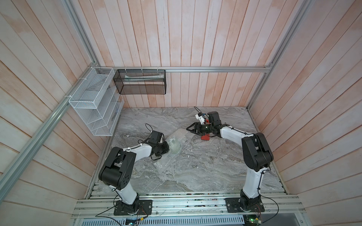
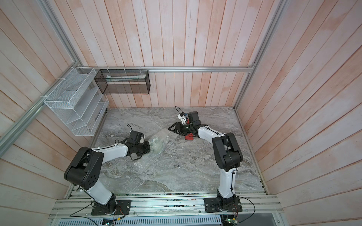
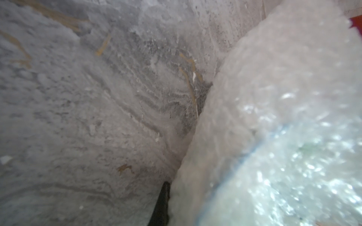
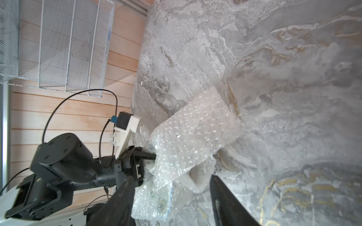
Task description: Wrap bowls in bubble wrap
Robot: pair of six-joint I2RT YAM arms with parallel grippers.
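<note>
A sheet of bubble wrap (image 1: 166, 162) lies diagonally on the marbled table. A pale greenish bowl (image 1: 174, 146) shows through the wrap near its middle. My left gripper (image 1: 166, 148) is at the left side of the bundle, shut on the bubble wrap; one dark finger (image 3: 161, 207) shows against the wrap's edge, and whether it also grips the bowl's rim is hidden. In the right wrist view, a folded flap of wrap (image 4: 196, 130) rises over the bowl. My right gripper stands part open over the sheet's far right end, nothing seen between its fingers.
A red object (image 1: 204, 137) sits on the table beneath the right gripper. White mesh shelves (image 1: 96, 101) hang on the left wall, and a black mesh basket (image 1: 139, 82) on the back wall. The table's front and right are otherwise clear.
</note>
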